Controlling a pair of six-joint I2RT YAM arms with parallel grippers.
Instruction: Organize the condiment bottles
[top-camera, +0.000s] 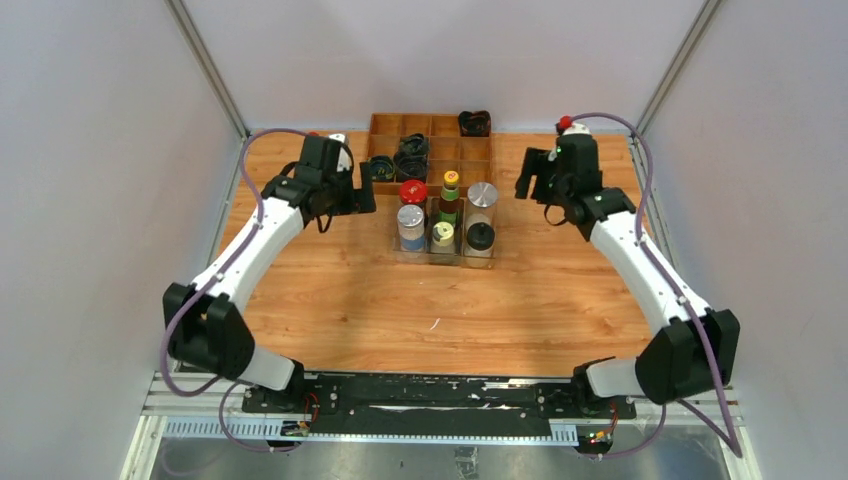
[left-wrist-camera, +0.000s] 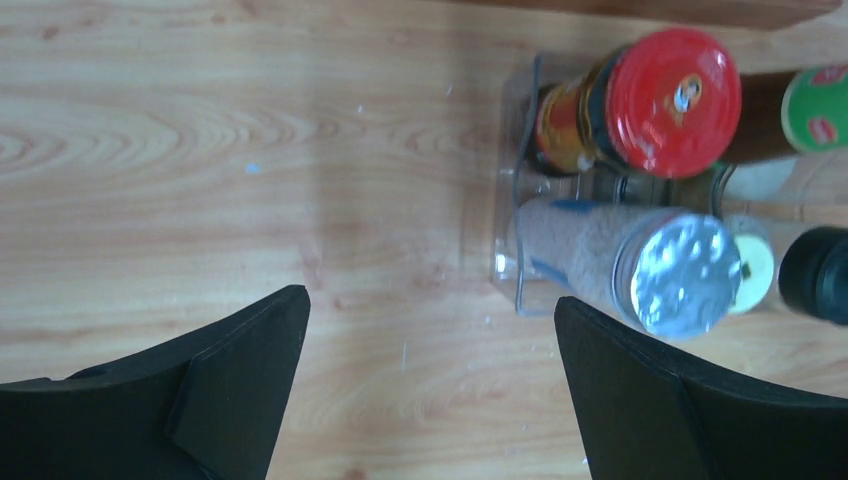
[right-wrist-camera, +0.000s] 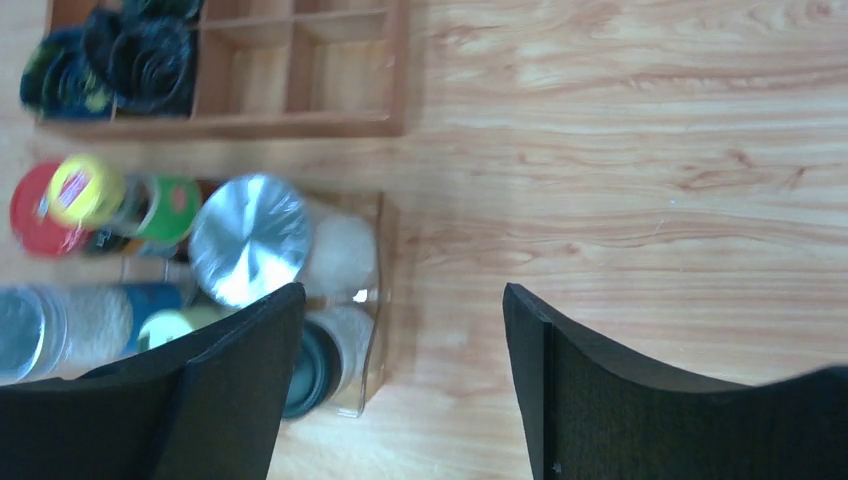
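Note:
A clear organizer (top-camera: 428, 258) at the table's centre holds condiment bottles: a red-capped jar (top-camera: 413, 190), a silver-lidded shaker (top-camera: 410, 226), a yellow-capped bottle (top-camera: 450, 200), a cream-capped bottle (top-camera: 443, 234), a tall silver-capped container (top-camera: 482, 198) and a black-capped jar (top-camera: 480, 238). My left gripper is left of the organizer, open and empty, its fingers framing bare wood beside it. My right gripper is right of the organizer, open, with table, the organizer's edge and the black-capped jar showing between its fingers.
A wooden compartment tray (top-camera: 445, 123) behind the organizer holds several dark objects, with some cells empty. The table (top-camera: 430, 320) is clear in front and at both sides. Walls enclose the sides and back.

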